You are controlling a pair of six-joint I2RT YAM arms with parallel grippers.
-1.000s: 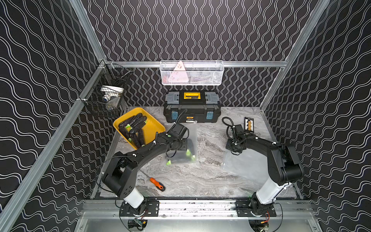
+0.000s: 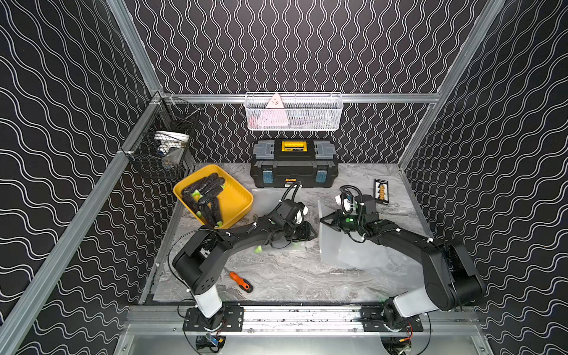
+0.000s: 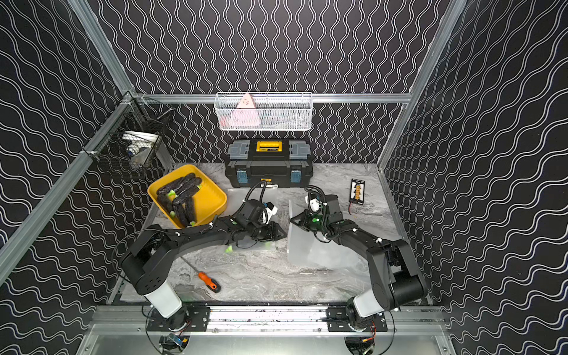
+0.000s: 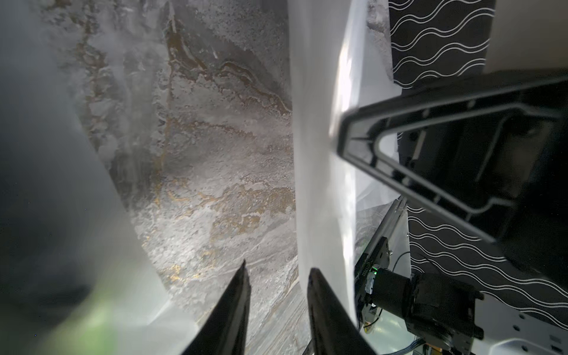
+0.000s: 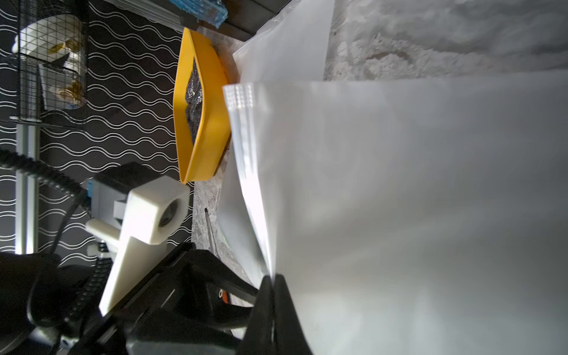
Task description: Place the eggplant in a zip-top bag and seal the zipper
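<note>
A translucent zip bag [image 2: 366,254] is in my right gripper, which is shut on its zipper edge and has drawn it left to the table's middle. My left gripper is part open beside that upright bag edge [image 4: 322,148], facing it, with nothing visibly held. Under and left of the left gripper lies another bag [image 4: 77,236] with green-stemmed eggplant ends showing. More dark eggplants [image 2: 210,201] sit in the yellow bin [image 2: 233,210] at the back left.
A toolbox [image 2: 294,165] stands at the back, a small black-framed card [image 2: 381,191] at the back right. An orange-handled screwdriver [image 2: 240,282] lies at the front left. Wire baskets [image 2: 293,112] hang on the walls.
Both arms have moved toward the middle, the left rightward and the right leftward. The bag at my right gripper has been pulled left, its edge raised.
</note>
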